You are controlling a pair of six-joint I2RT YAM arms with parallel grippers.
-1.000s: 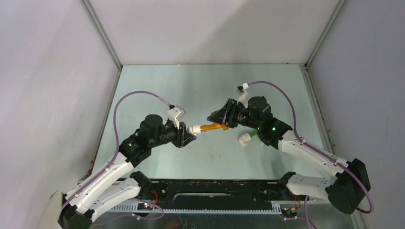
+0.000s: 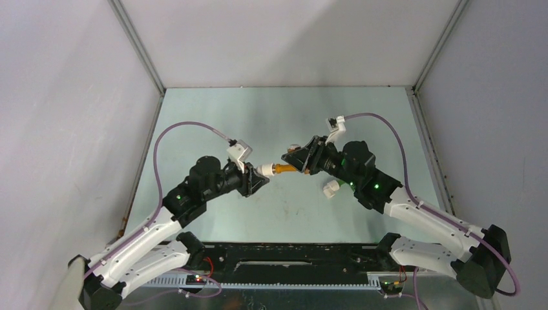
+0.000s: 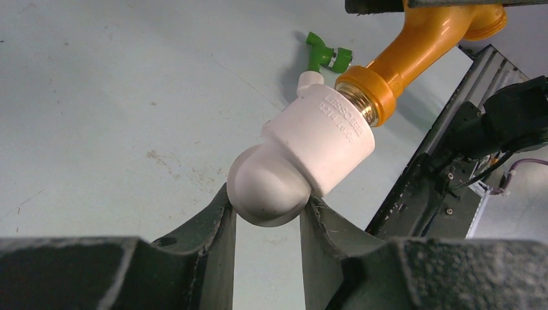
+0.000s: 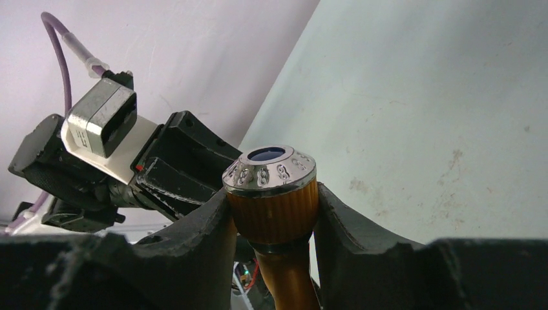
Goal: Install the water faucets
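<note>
In the left wrist view my left gripper grips a white plastic fitting (image 3: 329,139) by its rounded end. The orange faucet (image 3: 413,51) meets that fitting, with some brass thread showing at the joint. My right gripper is shut on the faucet's knob end, topped by a chrome cap (image 4: 270,174). In the top view both grippers face each other over the middle of the board, the faucet and fitting in line between them.
A green faucet (image 3: 326,55) with a white fitting (image 2: 331,188) lies on the board (image 2: 271,110) below the right arm, to the right. The board's back and left are clear. Walls enclose it.
Over the last second the right arm has shifted slightly toward the right and front. My left gripper has moved a little right and toward the back, still at the white fitting.
</note>
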